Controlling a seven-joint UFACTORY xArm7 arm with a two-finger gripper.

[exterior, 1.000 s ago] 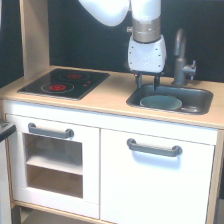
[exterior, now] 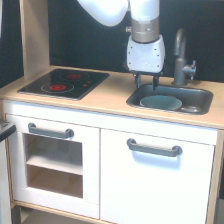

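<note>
My gripper (exterior: 147,80) points straight down over the back left part of the sink. Its two dark fingers stand apart, and no object shows between them. A grey-green round dish (exterior: 160,102) lies in the sink basin, below the fingertips and slightly to their right. A visible gap of height between fingers and dish is hard to judge from this single angle.
A dark faucet (exterior: 181,55) rises behind the sink, right of the gripper. On the left is a black stove top (exterior: 65,83) with red burner rings. Bare wooden counter (exterior: 108,97) lies between them. Both cabinet doors below look shut.
My gripper has shifted very slightly, a little up and to the left. The dish and everything else look the same.
</note>
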